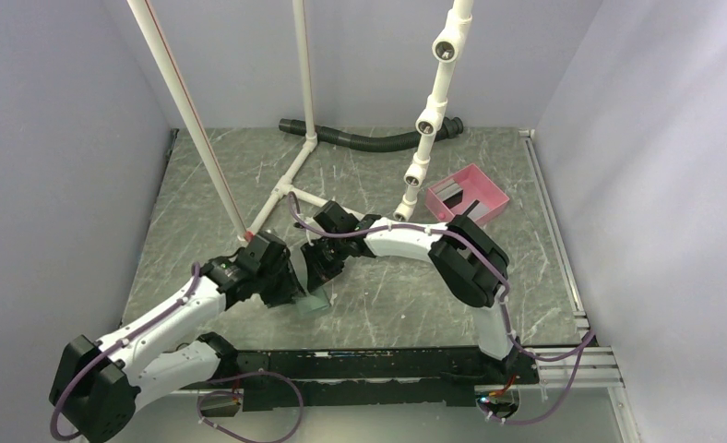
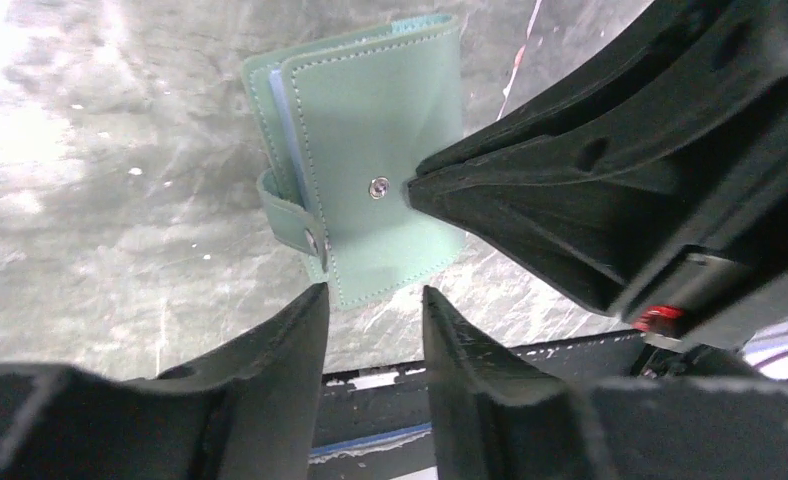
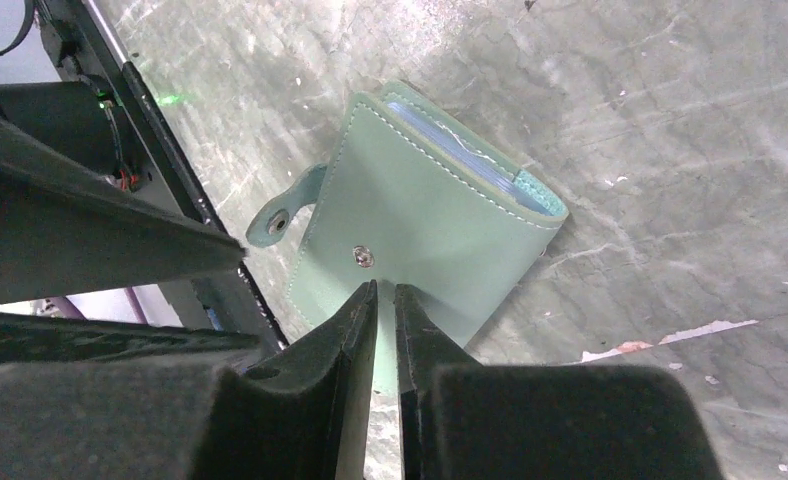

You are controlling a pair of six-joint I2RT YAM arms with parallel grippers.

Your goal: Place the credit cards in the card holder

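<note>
On the tabletop lies the pale green card holder (image 1: 312,304), its cover facing up, with bluish sleeves showing along one edge. A metal snap (image 2: 378,187) marks the cover, and the strap (image 2: 293,217) sticks out loose at one side. My left gripper is open beside the holder, nothing between its fingers. My right gripper is shut, its fingertips at the cover near the snap; I cannot make out anything between them. In the top view, several cards (image 1: 452,192) lie in the pink box (image 1: 495,200) at the right.
White pipes (image 1: 291,175) stand behind both arms, and a black ribbed hose (image 1: 369,142) lies along the back. The dark front rail (image 1: 360,362) runs close to the holder. The two grippers are very near each other. Clear table spreads to the right (image 1: 406,305).
</note>
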